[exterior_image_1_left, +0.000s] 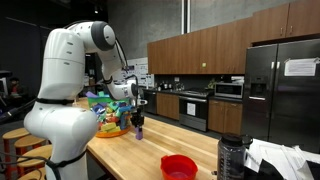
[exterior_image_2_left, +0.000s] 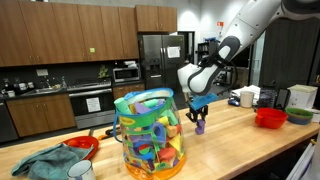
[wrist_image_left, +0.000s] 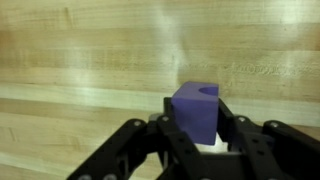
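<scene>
A purple block-like object (wrist_image_left: 197, 108) fills the space between the fingertips in the wrist view, and my gripper is shut on it. In exterior view 1 the gripper (exterior_image_1_left: 138, 124) points down over the wooden table, with the purple object (exterior_image_1_left: 139, 134) just below it. From exterior view 2 the purple object (exterior_image_2_left: 200, 127) appears at the table surface under the gripper (exterior_image_2_left: 199, 119). Whether its bottom touches the table cannot be told. Bare wood grain surrounds it in the wrist view.
A red bowl (exterior_image_1_left: 179, 167) stands near the front of the table. Colourful toys fill a clear bin (exterior_image_2_left: 150, 125); a second red bowl (exterior_image_2_left: 270, 117) sits at the left in exterior view 2. A black canister (exterior_image_1_left: 231, 155) stands at front right. Mid-table is clear.
</scene>
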